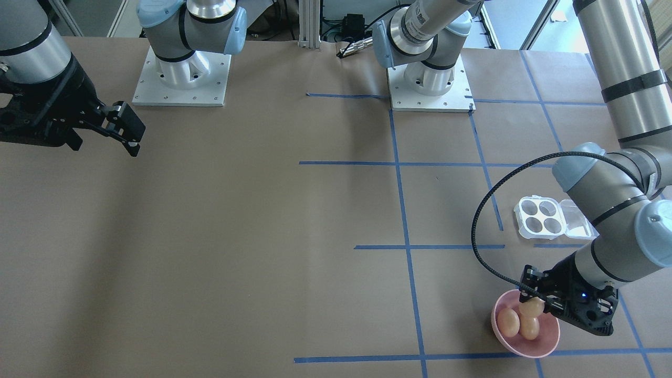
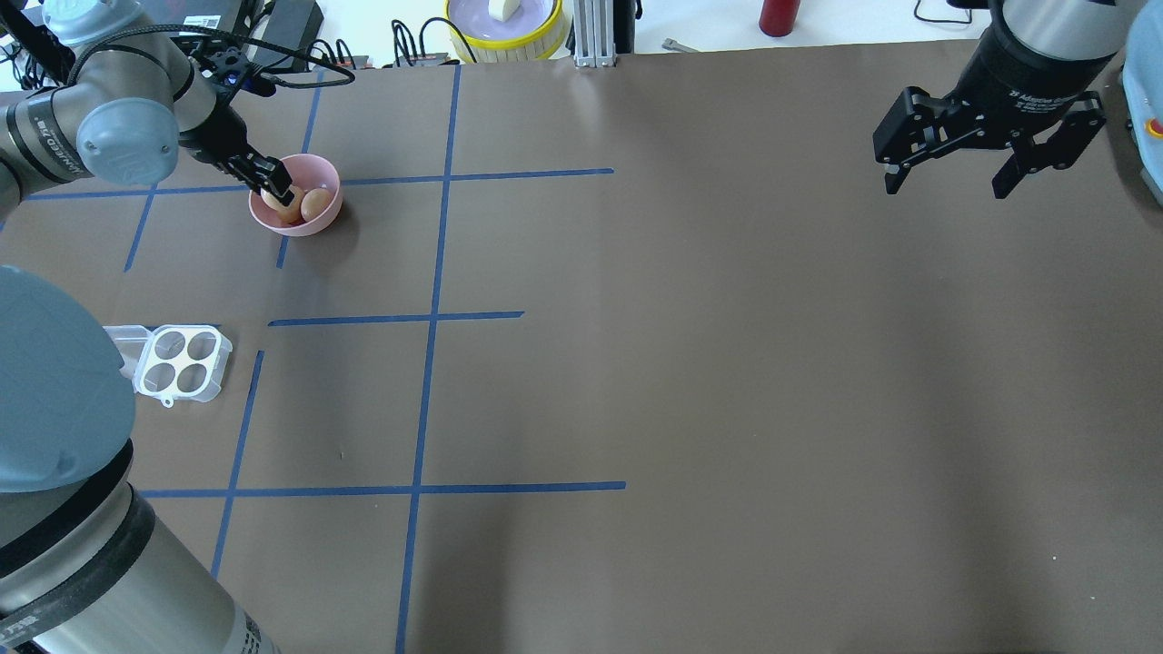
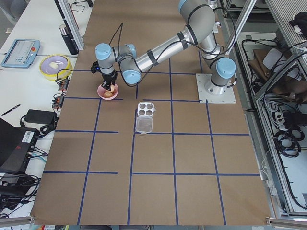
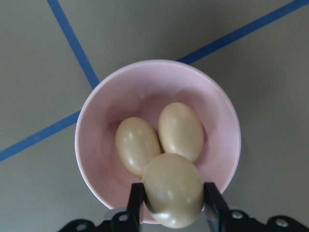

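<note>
My gripper is low over a pink bowl (image 1: 504, 340), shut on an egg (image 4: 173, 188) at the bowl's near side in the wrist view. Two other eggs, a left one (image 4: 136, 145) and a right one (image 4: 180, 128), lie inside the bowl, touching or very close to the held one. In the front view the held egg (image 1: 531, 307) sits just above the others, partly under the gripper; whether it rests on the bowl or eggs I cannot tell.
An open clear egg carton (image 1: 538, 216) with empty cups lies behind the bowl. Another arm's black gripper (image 2: 981, 142) hangs at the other side of the table. The middle of the table (image 2: 763, 360) is bare.
</note>
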